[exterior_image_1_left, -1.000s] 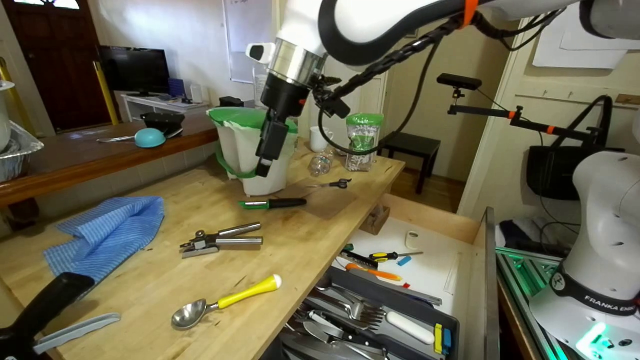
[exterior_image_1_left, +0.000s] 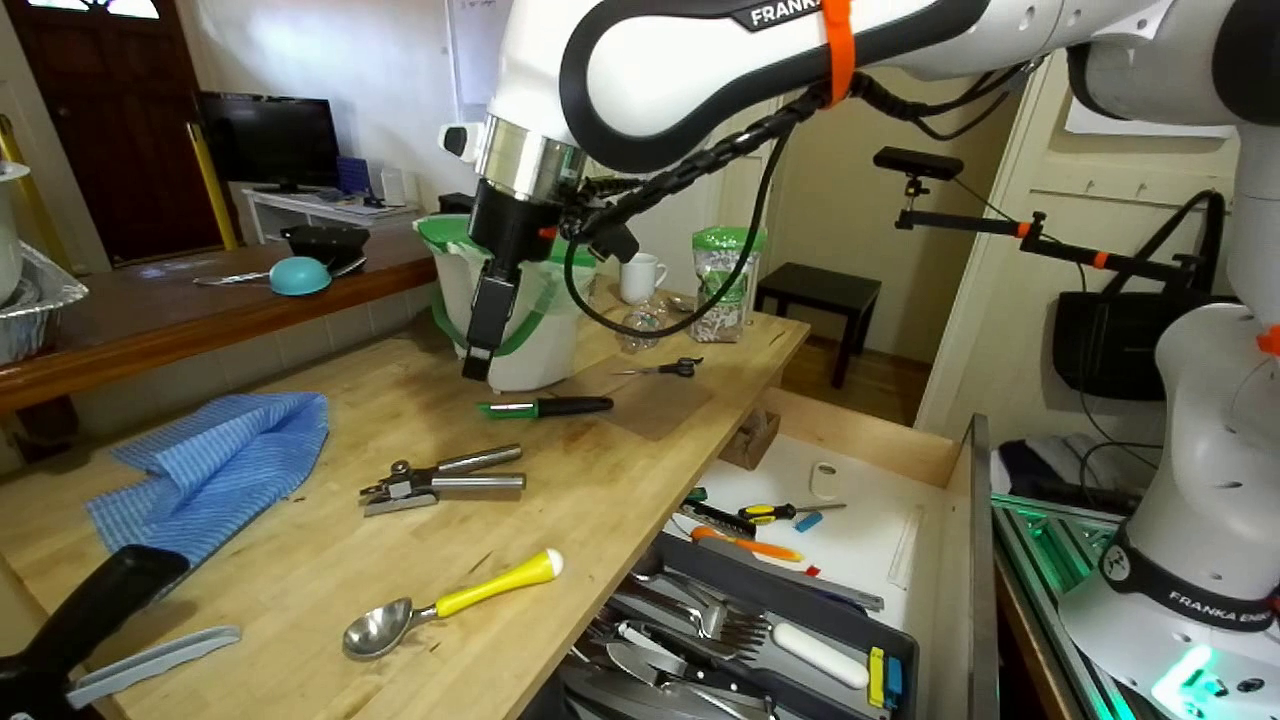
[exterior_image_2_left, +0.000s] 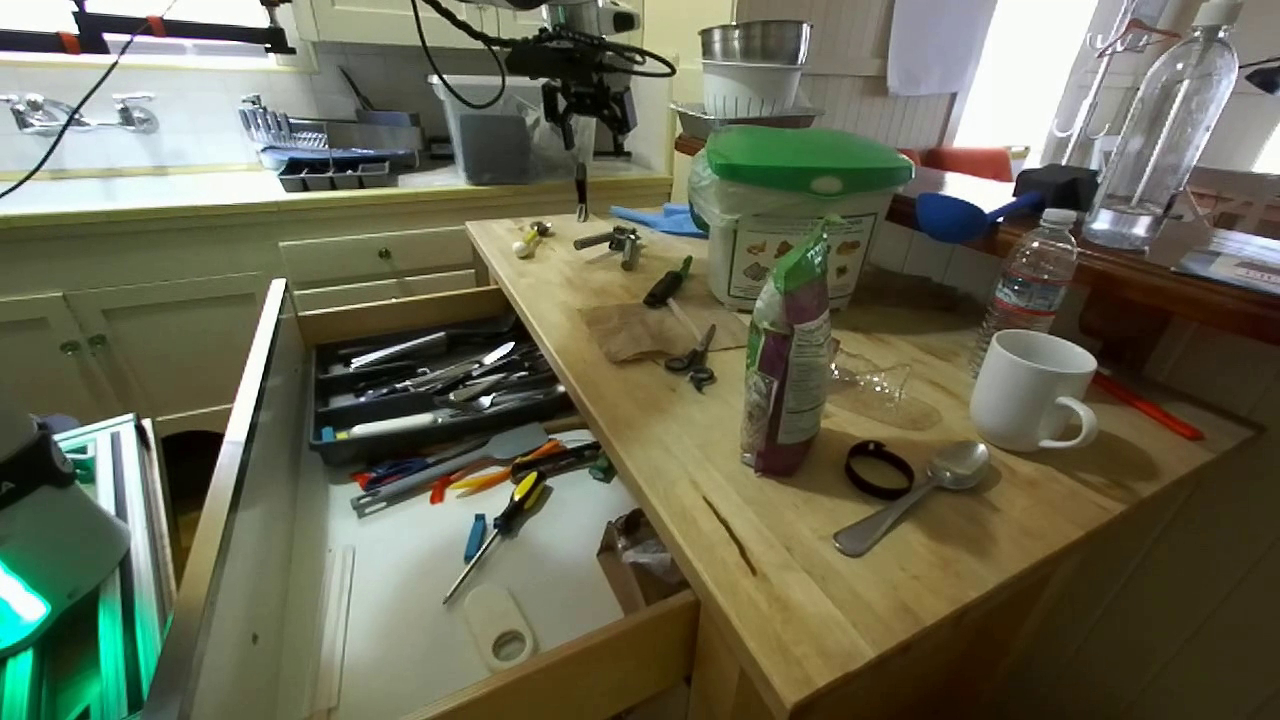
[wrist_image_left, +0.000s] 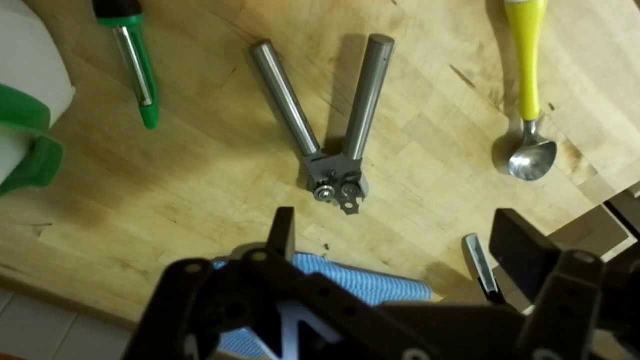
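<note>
My gripper is open and empty above the counter, its two black fingers (wrist_image_left: 282, 231) spread wide in the wrist view. In that view a metal can opener (wrist_image_left: 334, 129) lies just ahead of the fingertips, with its handles splayed apart. To its right rests a yellow-handled scoop (wrist_image_left: 529, 66). A green and black peeler (wrist_image_left: 137, 69) is at the upper left. Part of a blue striped cloth (wrist_image_left: 360, 285) shows beneath the gripper. Exterior view 1 has the gripper (exterior_image_1_left: 477, 364) in front of the white bin (exterior_image_1_left: 546, 348), clear of the counter.
An open drawer (exterior_image_1_left: 882, 456) with a cutlery tray (exterior_image_1_left: 906, 636) adjoins the counter. The green-lidded bin (exterior_image_2_left: 810, 162), a standing bag (exterior_image_2_left: 788, 372), scissors (exterior_image_2_left: 692, 360) and a white mug (exterior_image_2_left: 1020, 384) occupy the counter's other end. Bare wood surrounds the can opener.
In exterior view 1 my arm and gripper have moved left and a little lower, and the gripper now hangs more upright. The counter objects have stayed put.
</note>
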